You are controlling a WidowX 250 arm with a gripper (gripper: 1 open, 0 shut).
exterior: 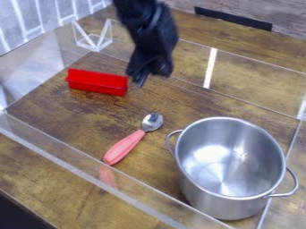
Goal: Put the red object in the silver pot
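The red object [98, 82], a small bright block, lies on the wooden table at the back left. My dark gripper [149, 75] hangs just to the right of it, apart from it in the image and blurred. Its fingers are too unclear to show whether they are open or shut, and no red shows at them. At the front right stands the silver pot [227, 170], upright, with a handle on each side and its inside looking empty.
A spoon [134, 138] with a pink handle lies between the red object and the pot. A clear low wall [72, 159] runs along the front left edge. A white wire-like piece [92, 38] is at the back left. Bare table lies behind the pot.
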